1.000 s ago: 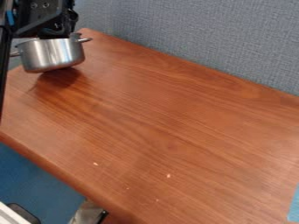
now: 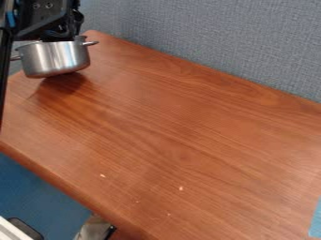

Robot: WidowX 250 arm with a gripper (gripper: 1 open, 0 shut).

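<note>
At the top left of the camera view is a stainless steel pot [image 2: 55, 58] with two side handles, over the far left end of the wooden table [image 2: 175, 141], a dark shadow beneath it. My black gripper [image 2: 45, 34] is directly above the pot at its rim, partly cut off by the frame's edge. Its fingertips are hidden or too dark to make out, so whether they grip the pot cannot be told.
The rest of the tabletop is clear apart from small light specks. A grey fabric partition [image 2: 226, 42] runs along the back edge. Blue floor shows past the front edge, and a blue patch is at the right.
</note>
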